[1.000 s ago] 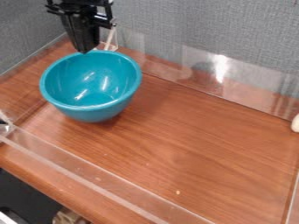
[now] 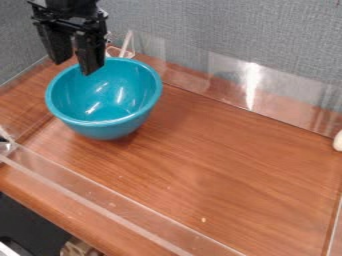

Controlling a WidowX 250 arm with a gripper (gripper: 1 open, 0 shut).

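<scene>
A large teal bowl (image 2: 104, 105) sits on the wooden table at the left, empty as far as its visible inside shows. My black gripper (image 2: 74, 60) hangs above the bowl's back-left rim at the top left of the camera view, pointing down. Its fingertips are dark and stand apart from one another in this view; I see nothing held between them. A pale cord or thin object (image 2: 123, 47) shows behind the bowl near the wall.
The wooden table (image 2: 227, 170) is bare from the middle to the right. Clear low walls (image 2: 254, 95) edge it. A small white object (image 2: 337, 140) is at the far right edge, cut off by the frame.
My gripper has moved to the left and slightly down, from over the bowl's back toward its back-left side. The bowl looks unchanged.
</scene>
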